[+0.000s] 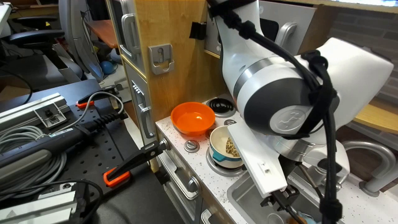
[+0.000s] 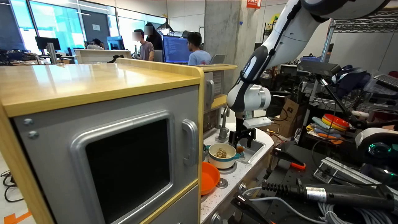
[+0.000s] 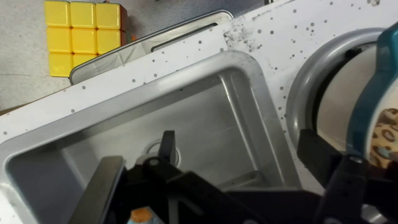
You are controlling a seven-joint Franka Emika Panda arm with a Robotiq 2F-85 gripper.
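Observation:
My gripper stands open over the sink (image 3: 227, 127), its two fingers wide apart with nothing between them. Beside the sink, a cream pot with teal handles (image 1: 220, 147) sits on a burner; a leopard-print item (image 2: 220, 153) lies inside it. In the wrist view the pot's teal handle (image 3: 367, 100) is close to my right finger (image 3: 317, 155); whether they touch, I cannot tell. An orange-brown and light blue object (image 3: 141, 215) shows in the sink, partly hidden behind the gripper's linkage. An empty orange bowl (image 1: 192, 119) rests at the stove's left.
A faucet (image 1: 386, 168) curves up behind the sink. The tall cabinet (image 2: 112, 138) borders the stove side. A black clamp (image 1: 138, 160) grips the edge of the black table by the counter's front edge. Below that edge, a yellow-faced cube (image 3: 84, 37) lies on the floor.

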